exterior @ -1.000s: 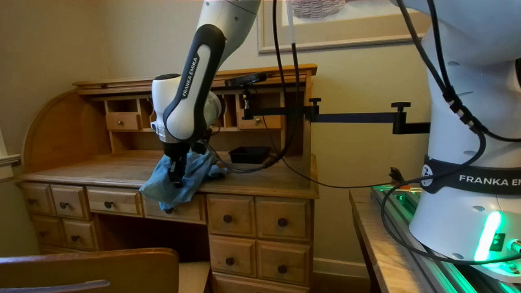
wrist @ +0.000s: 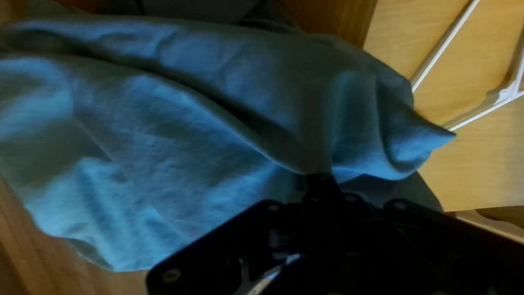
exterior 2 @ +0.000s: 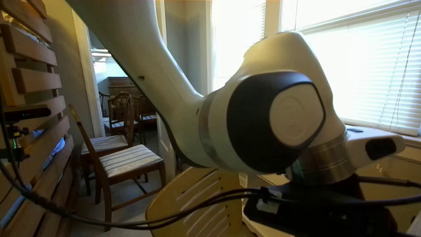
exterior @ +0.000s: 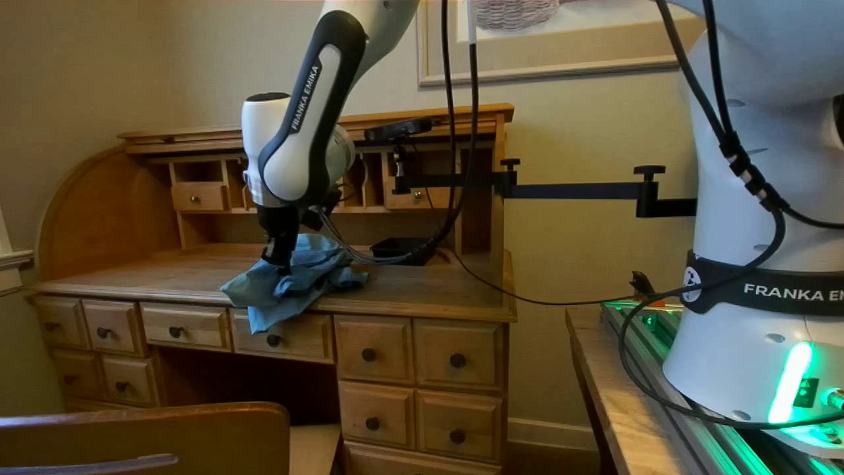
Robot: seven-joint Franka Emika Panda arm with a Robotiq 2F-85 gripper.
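Observation:
A crumpled blue cloth lies on the wooden desk, its front part hanging over the edge above a drawer. My gripper points down at the cloth from above. In the wrist view the blue cloth fills much of the picture, with folds converging at the tips of the gripper. The dark fingers are shut, and the fabric appears pinched between them. The exact grip is dim and partly hidden. In exterior view 2 the arm blocks sight of the cloth and the fingers.
A black tray sits further back on the desktop, behind the arm's cables. A camera on a black bar reaches over the desk's right side. A chair stands in front. The desktop's left side is clear.
My gripper has risen and shifted slightly left and back toward the desk. The cloth's front part has moved up and left with it and now hangs less over the desk edge.

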